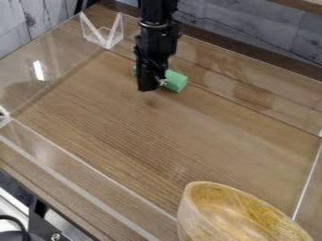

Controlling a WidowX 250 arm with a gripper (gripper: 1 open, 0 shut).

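My black gripper [149,79] reaches down from the top centre over the wooden table [138,141], at the near-left part of a small green object [174,82] in the upper middle. The gripper partly covers the green object, which lies on the table. Whether the fingers are open or shut, or touch the object, is too small to tell.
A large cream bowl [227,216] stands at the bottom right. A clear plastic piece [104,30] is at the top left. A grey wall runs along the back right, and cables lie off the bottom-left edge. Most of the table is bare.
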